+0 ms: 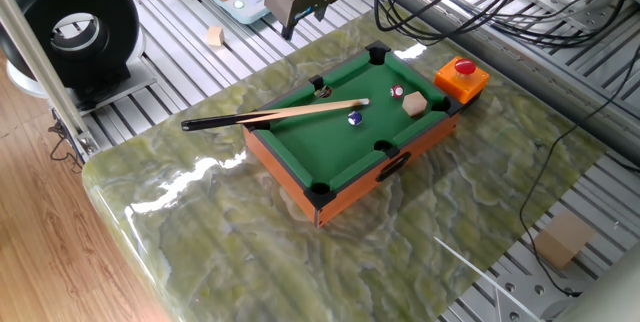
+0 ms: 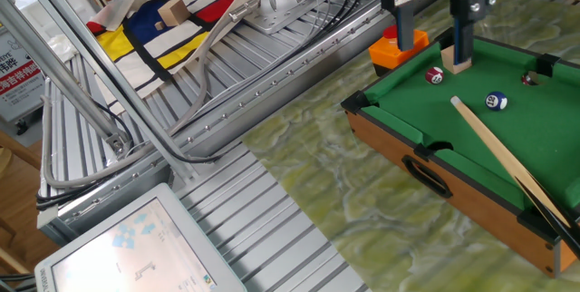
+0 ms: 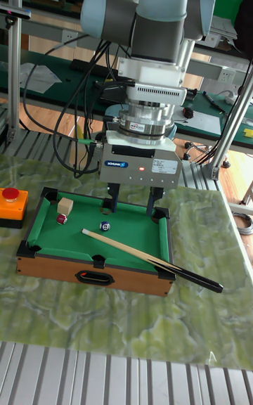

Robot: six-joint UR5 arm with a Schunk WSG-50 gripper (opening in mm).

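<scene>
My gripper hangs over the far side of a small pool table, its fingers wide apart and nothing between them. On the green felt lie a blue-and-white ball near the middle and a dark red ball beside a wooden block. Another dark ball shows at the far side pocket, partly hidden. A wooden cue lies across the table, its black butt sticking out past one end. In exterior view 2, one finger covers part of the block; contact there cannot be judged.
An orange box with a red button stands off the table's end by the block. Black cables loop behind it. The marbled green surface is clear in front of the pool table.
</scene>
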